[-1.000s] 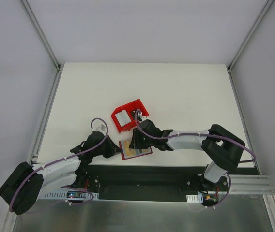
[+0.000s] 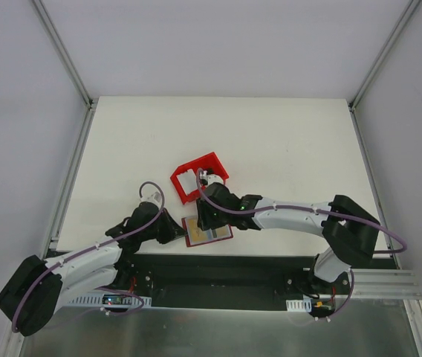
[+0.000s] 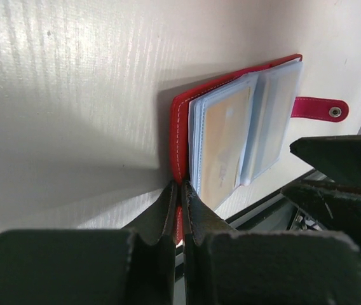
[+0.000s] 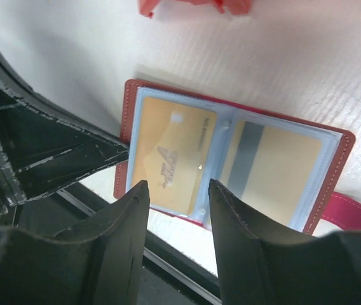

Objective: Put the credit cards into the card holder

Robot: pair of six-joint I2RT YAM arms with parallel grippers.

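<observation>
The open card holder lies at the front of the table, red with clear sleeves and a snap strap. Gold cards show in its sleeves. My left gripper is shut at the holder's red edge, its tips against that edge. My right gripper stands part open above the holder, its fingertips over the sleeves; I see nothing held between them.
A red tray with a white item in it sits behind the holder. The back and right of the table are clear. The table's front edge is close below the holder.
My right arm has shifted slightly, its wrist a little to the left and its elbow outward. My left arm looks almost unchanged.
</observation>
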